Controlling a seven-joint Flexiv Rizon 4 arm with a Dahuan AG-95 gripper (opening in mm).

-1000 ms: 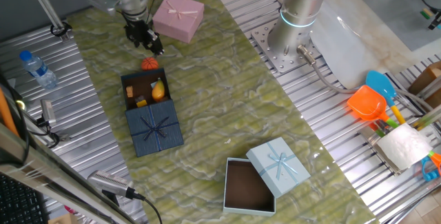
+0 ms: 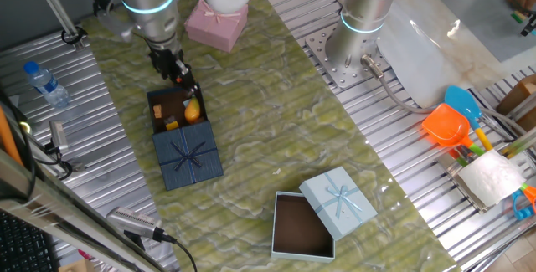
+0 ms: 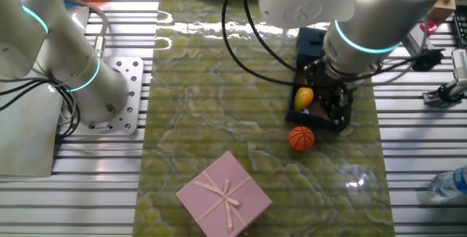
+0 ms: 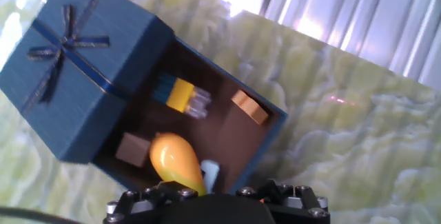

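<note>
A dark blue gift box point(image 4: 264, 141) stands partly uncovered, its ribboned lid point(image 2: 188, 156) lying over one end. Inside are an orange-yellow mango-like fruit point(image 4: 173, 156), a yellow, teal and clear block piece point(image 4: 180, 96), a copper-coloured block point(image 4: 249, 107), a brown cube point(image 4: 133, 149) and a pale blue piece point(image 4: 210, 174). My gripper point(image 2: 189, 88) hangs at the box's open end, close to the fruit. Its fingertips are not clear enough to tell open from shut. An orange basketball point(image 3: 301, 138) rests on the mat just outside that end; in exterior view 1 the arm hides it.
A closed pink gift box point(image 3: 225, 195) stands behind the gripper. Farther off is an empty light blue box point(image 2: 303, 227) with its lid point(image 2: 338, 202) leaning on its edge. My own arm's base point(image 2: 345, 53) borders the mat. The green mat's middle is clear.
Across the last second my gripper has shifted from behind the basketball, over it, to the dark blue box's open end. The basketball has become hidden in exterior view 1. The boxes have stayed put.
</note>
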